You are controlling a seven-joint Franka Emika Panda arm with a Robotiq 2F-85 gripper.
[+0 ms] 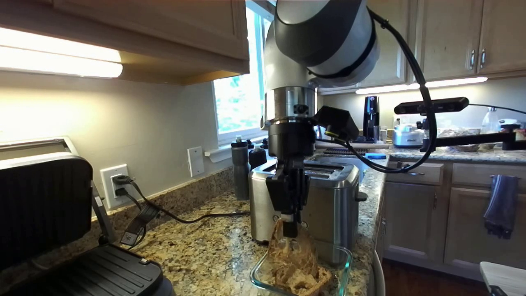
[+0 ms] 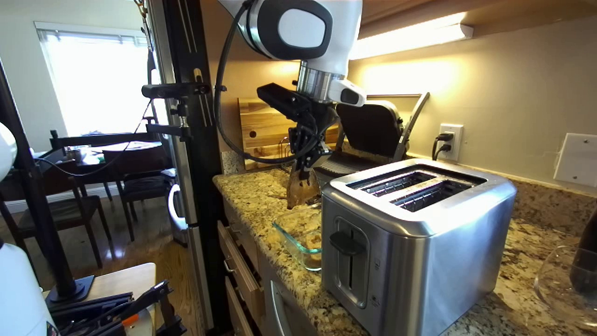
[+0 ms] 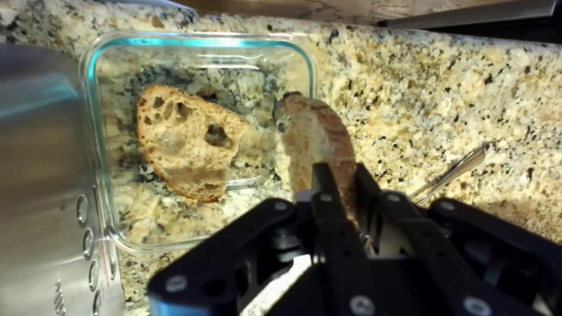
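My gripper is shut on a slice of bread (image 3: 316, 134), which hangs down on edge from the fingertips. In exterior view 1 this held slice (image 1: 294, 249) is over the glass container, in front of the toaster. A second piece of bread (image 3: 189, 147), browned at the crust and with large holes, lies flat inside the clear glass container (image 3: 213, 42). The wrist view shows the held slice near the container's side away from the toaster. In exterior view 2 the toaster hides part of the container (image 2: 302, 246).
A steel two-slot toaster (image 2: 419, 224) stands right beside the container. An open black grill (image 1: 88, 266) is on the counter, with its cord running along the wall. A metal utensil (image 3: 453, 171) lies on the granite. Bare counter (image 3: 421, 95) extends beyond the container.
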